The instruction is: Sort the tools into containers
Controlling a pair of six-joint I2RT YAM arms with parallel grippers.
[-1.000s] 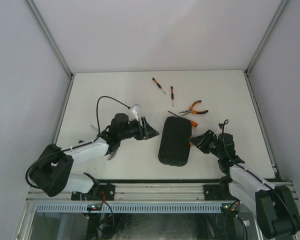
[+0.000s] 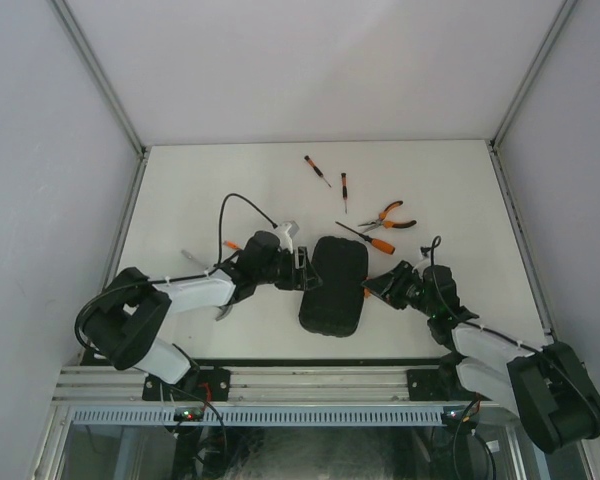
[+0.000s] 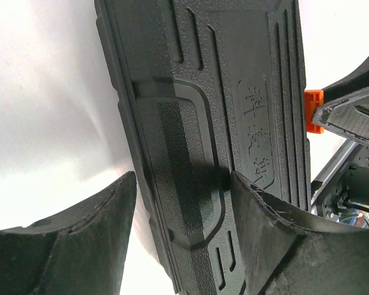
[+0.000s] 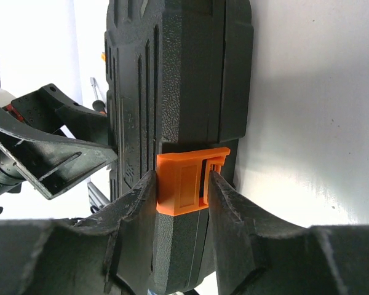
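Observation:
A closed black case (image 2: 335,290) lies lengthwise at the front middle of the table. On its right side, my right gripper is shut on the orange latch (image 4: 179,190). Over the case's left edge stands my left gripper, partly open, one finger beside the edge and the other over the lid. Beyond the case lie an orange-handled screwdriver (image 2: 380,245), orange-handled pliers (image 2: 390,222) and two small screwdrivers, one (image 2: 317,171) left of the other (image 2: 344,192). An orange-tipped tool (image 2: 231,245) shows partly behind my left arm.
Grey metal tools, one of them a wrench-like piece (image 2: 192,258), lie at the left, partly covered by the left arm. The back of the white table (image 2: 230,170) is bare on both sides of the small screwdrivers. A metal rail (image 2: 310,413) runs along the front.
The case has slid left along with my right gripper at its latch. My left gripper has come right to the case's left edge. More of the orange screwdriver handle shows.

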